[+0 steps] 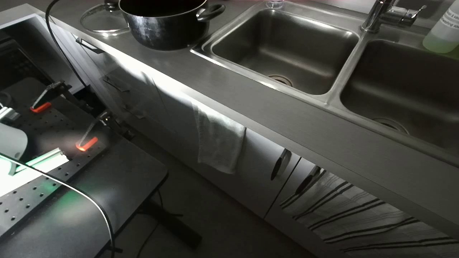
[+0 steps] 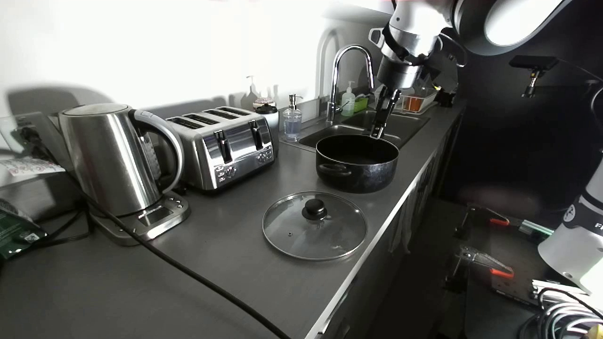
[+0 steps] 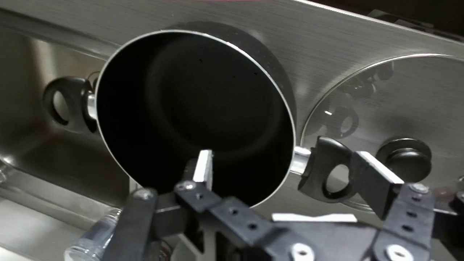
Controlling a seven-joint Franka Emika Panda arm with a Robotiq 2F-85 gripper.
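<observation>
My gripper is open, its two fingers spread wide with nothing held between them. In the wrist view one finger overlaps the mouth of a black pot, while the other shows beside the pot's near handle. The pot looks empty and stands uncovered on the counter by the sink. A glass lid with a black knob lies flat on the counter close to the pot. From exterior view 2, the gripper points down over the pot's far side; whether it touches the rim cannot be told.
A steel kettle, a toaster and a soap dispenser line the wall side. The double sink and its faucet lie beyond the pot. A black cable crosses the near counter, which is otherwise mostly clear.
</observation>
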